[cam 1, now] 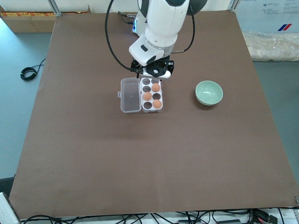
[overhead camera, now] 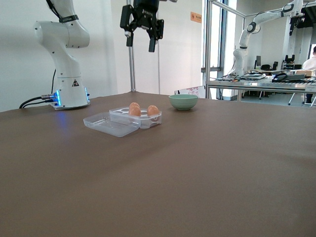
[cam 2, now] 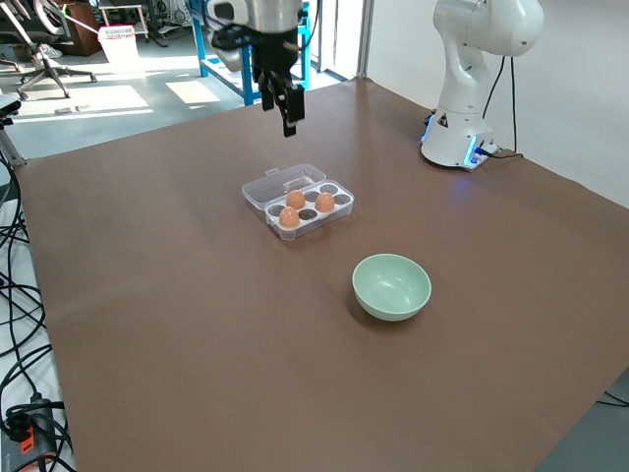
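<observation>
An open clear egg carton (cam 1: 152,105) holds several brown eggs (cam 2: 324,202) in a tray with dark hollows, its lid (cam 1: 131,95) lying flat beside it. A pale green bowl (cam 1: 209,92) stands apart from it, to the right in the left view. My black gripper (overhead camera: 140,41) hangs in the air above the carton, its two fingers apart with nothing between them in the top view. In the right view the gripper (cam 2: 283,103) is seen side-on, high over the carton's back.
The brown table (cam 1: 154,154) is otherwise clear. Cables (cam 1: 51,219) run along and beyond one table edge. The white arm base (cam 2: 457,138) stands at the table's edge.
</observation>
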